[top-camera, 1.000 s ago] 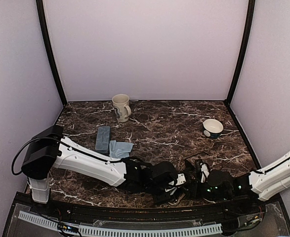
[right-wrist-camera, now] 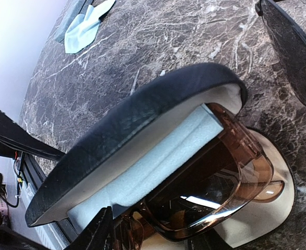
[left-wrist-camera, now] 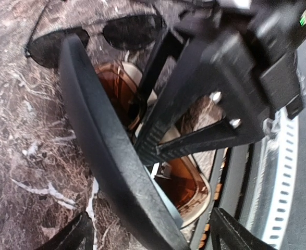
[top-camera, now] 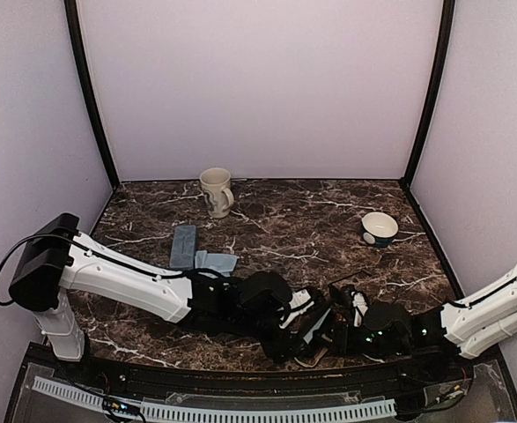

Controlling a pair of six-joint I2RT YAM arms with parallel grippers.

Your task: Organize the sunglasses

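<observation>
A black case [right-wrist-camera: 137, 120] lies open at the front centre, brown sunglasses [right-wrist-camera: 205, 187] in its cream lower half, with a folded pale-blue cloth [right-wrist-camera: 153, 156] along the inside of its raised lid. My left gripper [top-camera: 289, 344] is open at the case's left, its fingertips low in the left wrist view. My right gripper reaches into the case over the sunglasses, fingers part open; whether they touch the frame is unclear. Dark sunglasses [left-wrist-camera: 132, 34] lie beside the case on the marble table.
A blue-grey box [top-camera: 183, 247] and light cloth [top-camera: 214, 263] lie behind my left arm. A mug [top-camera: 216, 192] stands at the back, a small bowl [top-camera: 379, 227] at the back right. The back middle is clear.
My left arm and gripper have drawn back leftward, uncovering more of the case. My right arm is nearly where it was.
</observation>
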